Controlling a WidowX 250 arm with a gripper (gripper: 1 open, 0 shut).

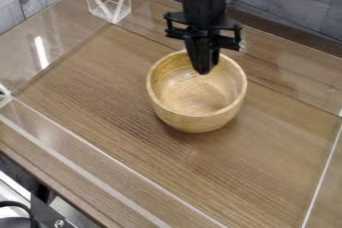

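Observation:
A large, round, pale yellow bowl (195, 102) sits on the wooden table (94, 142), a little right of centre, and looks empty. My black gripper (203, 60) hangs from the top of the view over the bowl's back rim. It is shut, and nothing shows between its fingers. Whether it touches the rim cannot be told.
A clear, thin angular object (110, 8) is at the back left, near the table's edge. The table's front and right parts are bare. A dark area with cables lies beyond the left edge.

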